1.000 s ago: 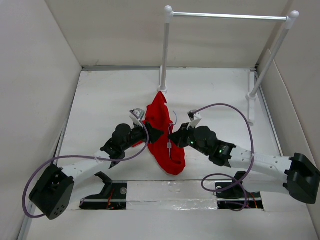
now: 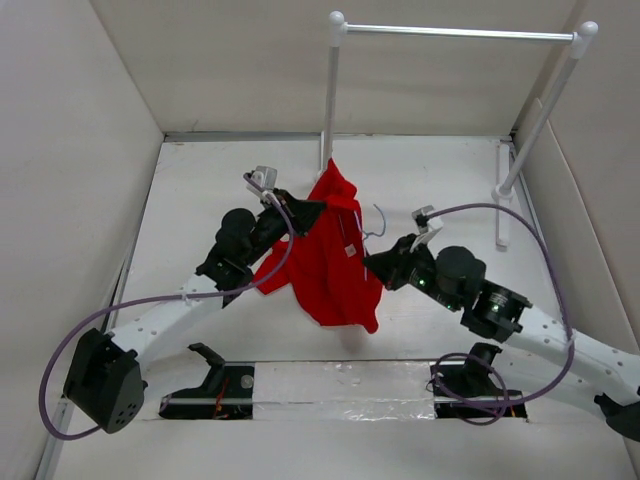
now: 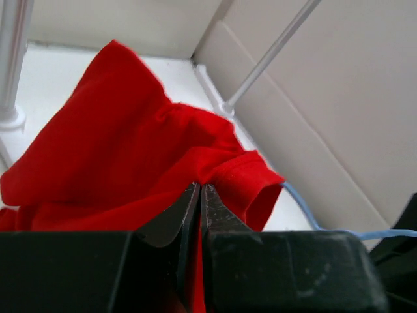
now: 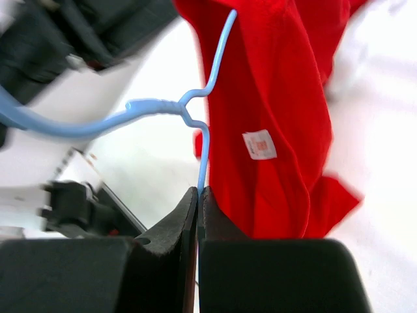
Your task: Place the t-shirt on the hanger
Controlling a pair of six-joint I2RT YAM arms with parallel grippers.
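Note:
The red t-shirt [image 2: 335,270] hangs bunched between my arms, a white label on its front in the right wrist view. My left gripper [image 2: 318,206] is shut on the fabric near its upper part; the cloth rises from between the fingertips in the left wrist view [image 3: 201,190]. My right gripper [image 2: 370,262] is shut on the light blue hanger [image 4: 153,108], whose thin lower wire runs down between the fingertips. The hanger's upper end overlaps the red cloth; whether it is inside the shirt is unclear.
A white rack with a metal top bar [image 2: 455,32] stands at the back, its posts on both sides. The white floor is clear around the shirt. Walls enclose the left, back and right.
Both grippers have moved up in the top view, carrying the shirt and hanger, and my right arm has shifted right. The shirt's top reaches higher.

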